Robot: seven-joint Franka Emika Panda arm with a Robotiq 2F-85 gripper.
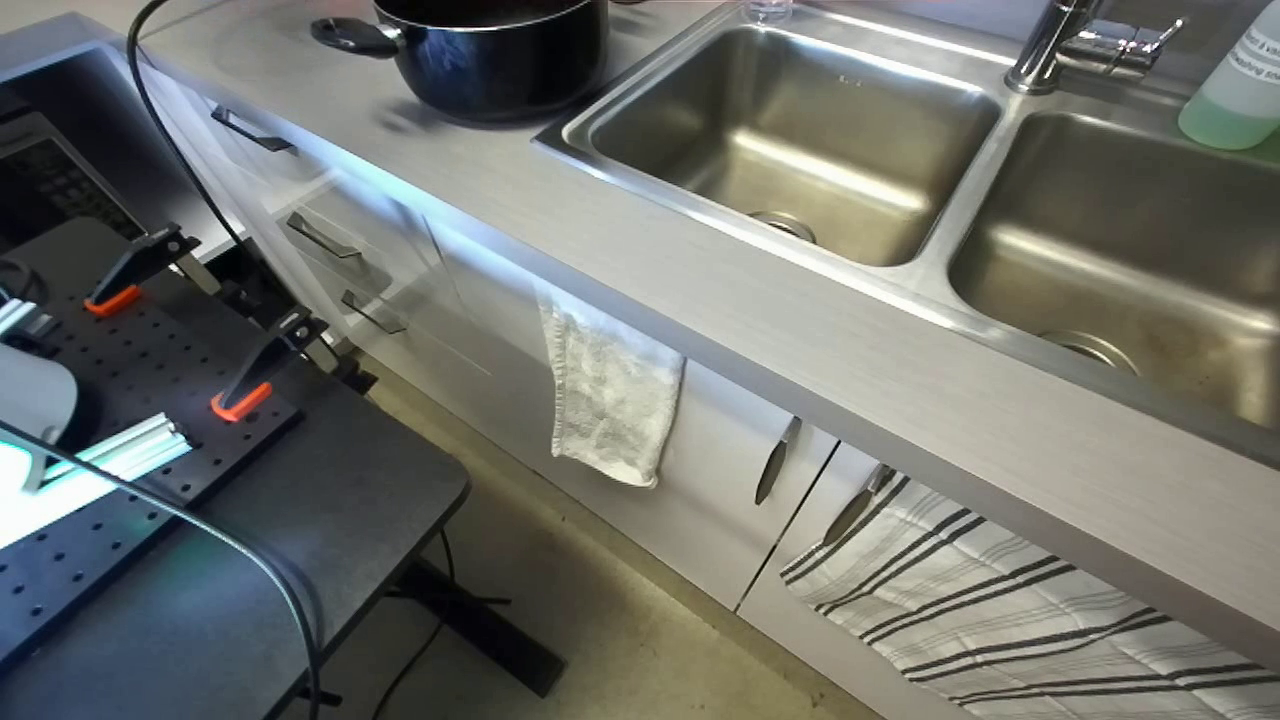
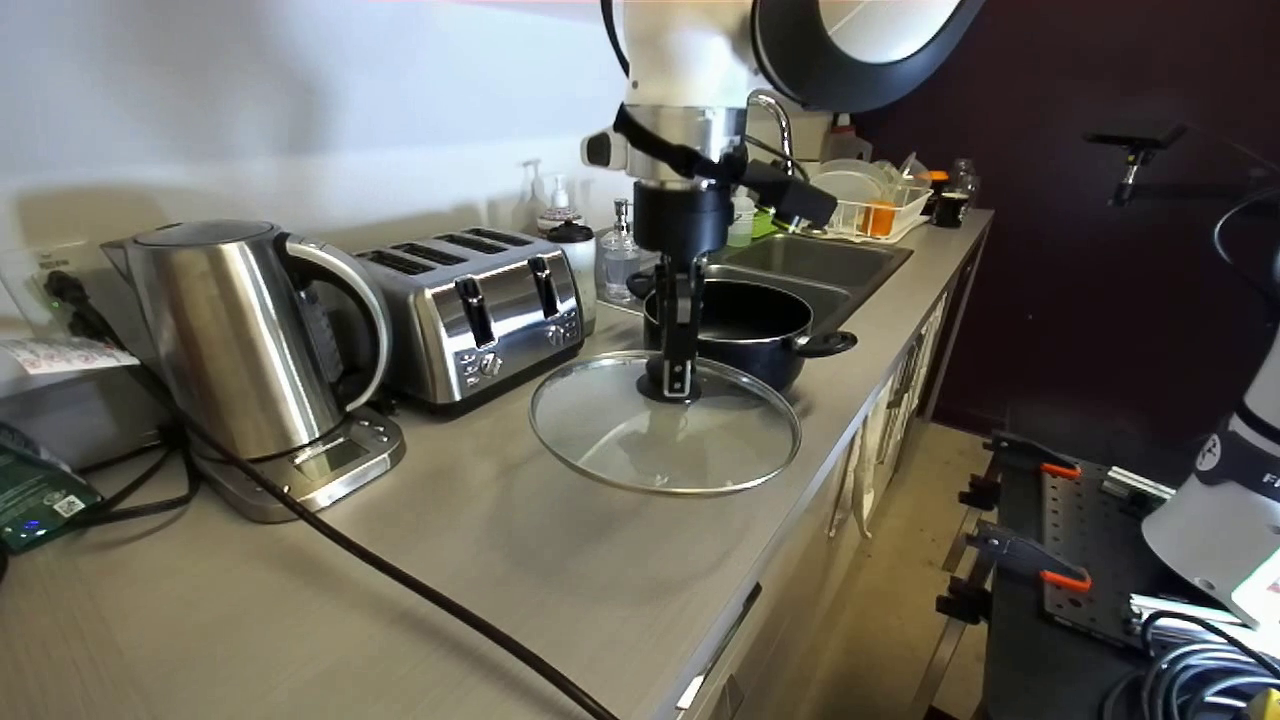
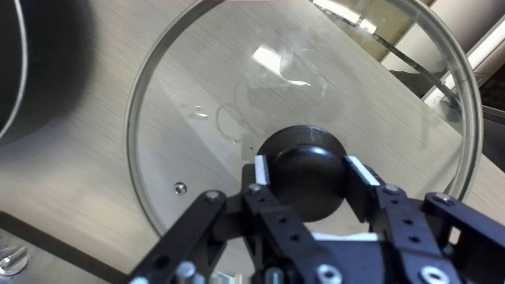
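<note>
My gripper is shut on the black knob (image 3: 305, 189) of a glass lid, one finger on either side. In exterior view 2 the clear lid (image 2: 600, 438) with its metal rim hangs roughly level from my gripper (image 2: 678, 390), seemingly above the counter. Behind it stands a dark pot (image 2: 750, 318), open at the top, its near side partly covered by the gripper and lid. The same pot (image 1: 498, 60) shows at the top of exterior view 1, where neither lid nor gripper appears. Part of the pot (image 3: 28, 85) fills the wrist view's upper left.
A toaster (image 2: 510, 318) and a kettle (image 2: 228, 348) line the wall side of the counter. Beyond the pot lies a double sink (image 1: 792, 156). A black cable (image 2: 396, 570) crosses the near counter, which is otherwise mostly clear.
</note>
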